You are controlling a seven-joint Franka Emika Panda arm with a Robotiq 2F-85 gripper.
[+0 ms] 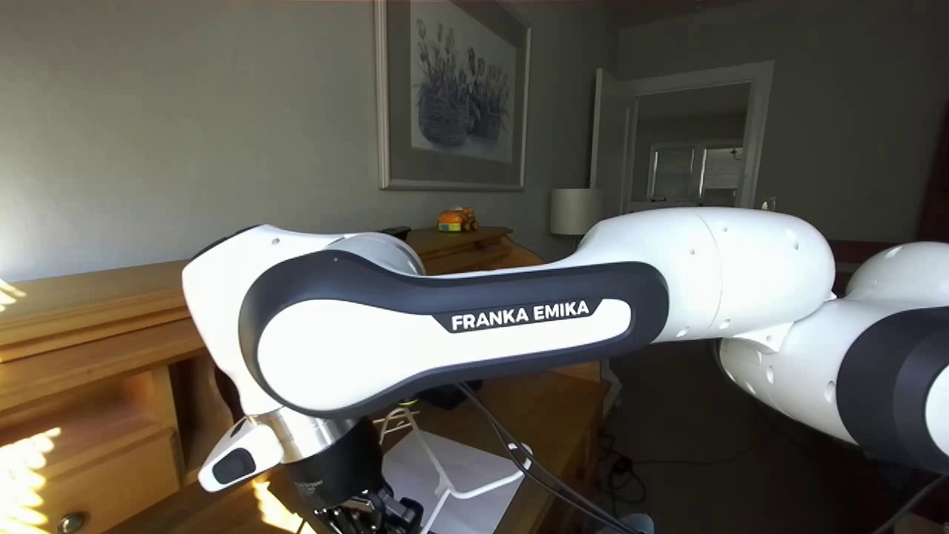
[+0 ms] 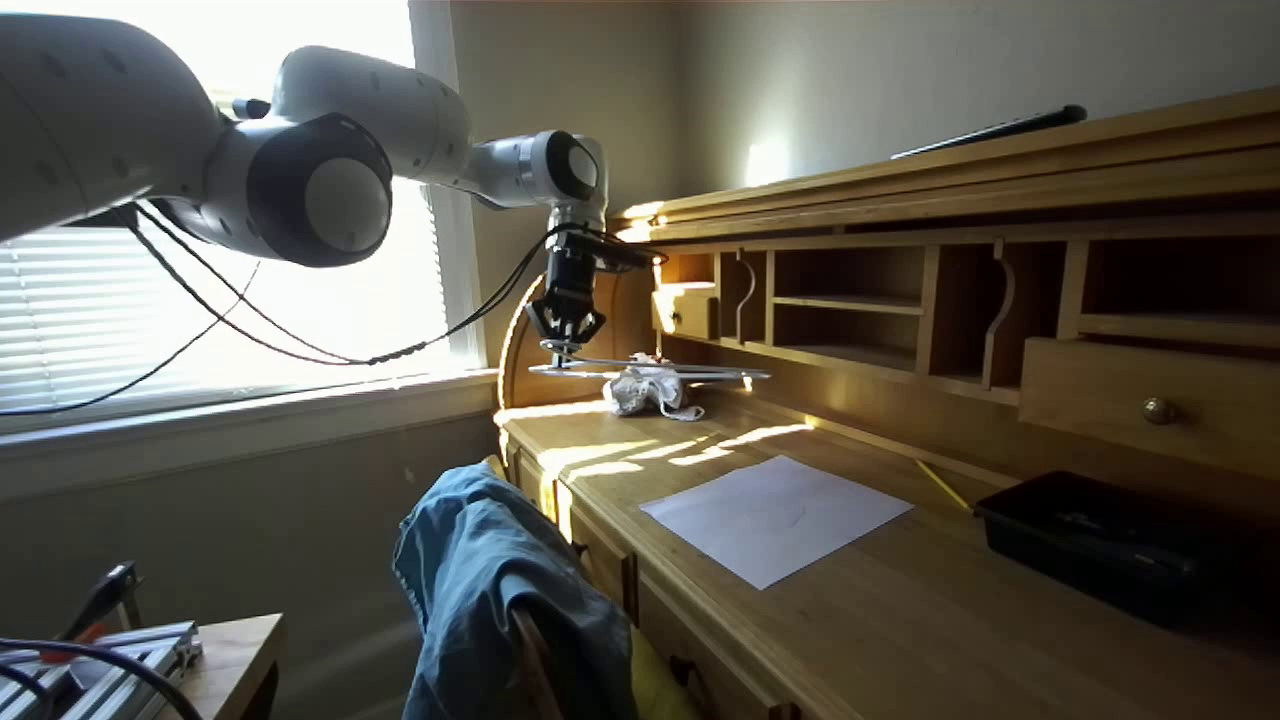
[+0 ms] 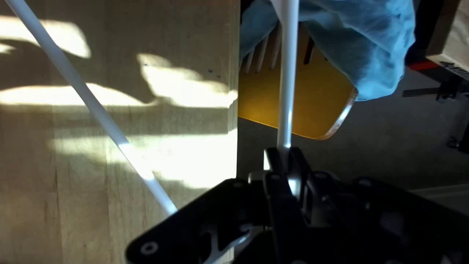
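My gripper is shut on one rod of a white hanger (image 3: 288, 74) in the wrist view. A second white rod of it slants across the left of that view, over the desk. In exterior view 2 the gripper (image 2: 564, 346) points down at the desk's far end, and the hanger (image 2: 708, 373) stretches out to its right, roughly level and above the desktop. Exterior view 1 shows the hanger (image 1: 436, 463) below the arm, while the gripper is partly cut off by the bottom edge.
A crumpled whitish bundle (image 2: 645, 390) sits behind the hanger on the desk (image 2: 672, 468). Nearer are a paper sheet (image 2: 780, 516), a pencil (image 2: 943, 484) and a black tray (image 2: 1080, 540). A chair draped with blue cloth (image 2: 492, 576) stands at the desk's front.
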